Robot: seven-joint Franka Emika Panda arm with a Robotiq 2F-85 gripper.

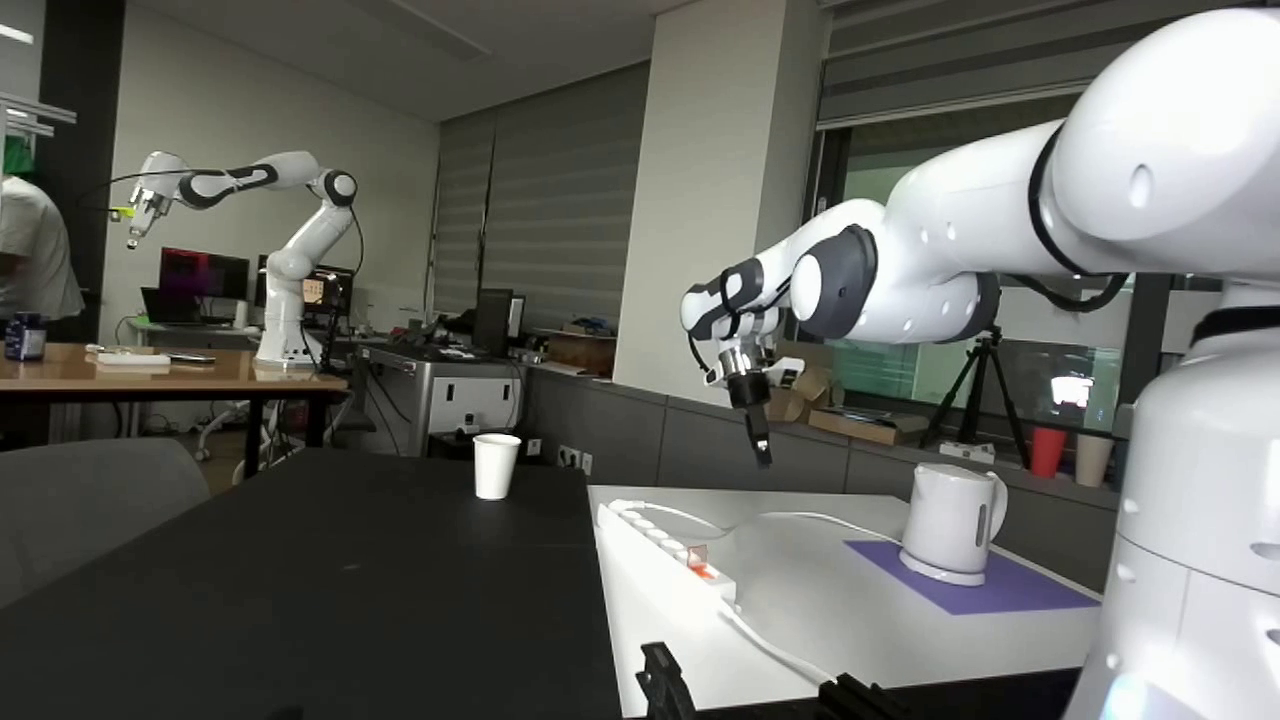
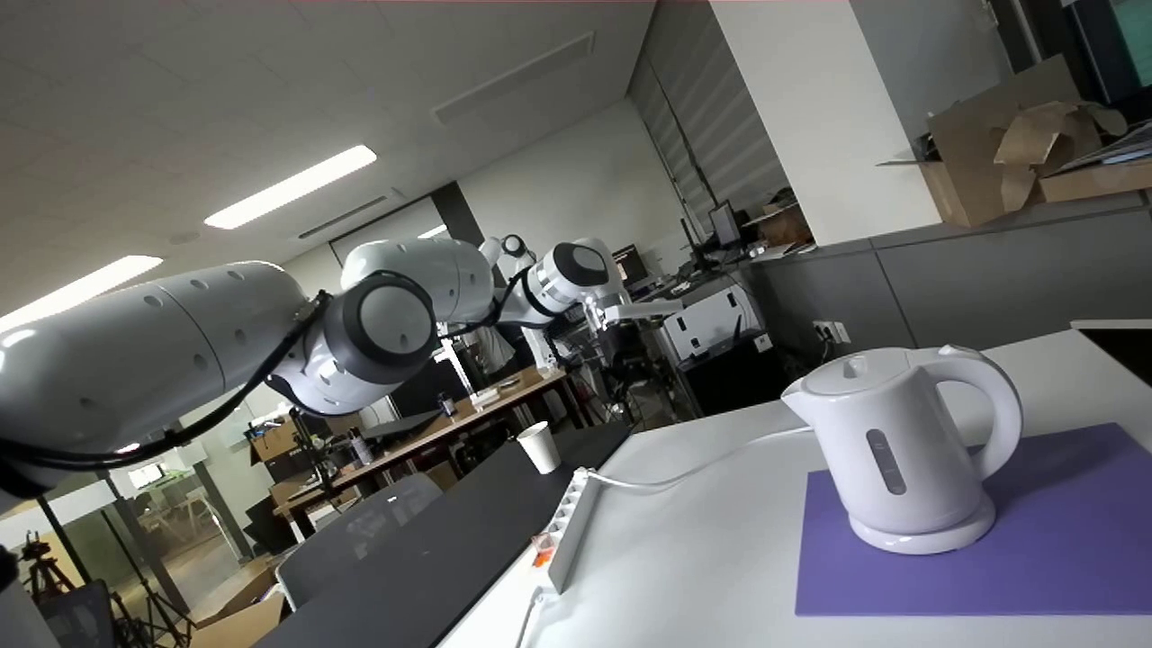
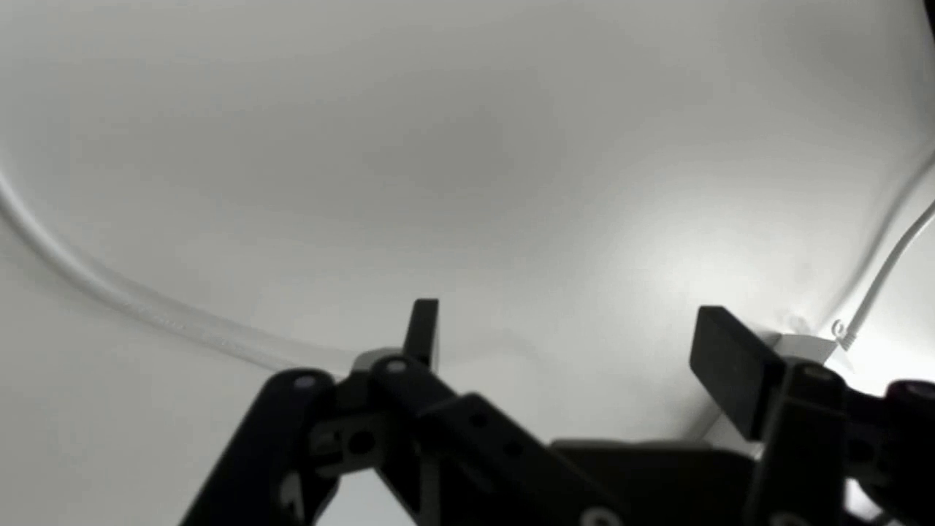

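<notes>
My gripper hangs above the white table with its black fingers apart and nothing between them, so it is open. In exterior view 1 the gripper points down, clear of the tabletop, behind the power strip and left of the kettle. The white kettle stands upright on a purple mat, handle to the right. A white paper cup stands on the black table. The strip has an orange switch near one end, and a white cable crosses the wrist view.
The cable from the strip runs over the white table towards the kettle. The black table is mostly bare around the cup. Boxes and a tripod stand by the window. A second robot arm is far back.
</notes>
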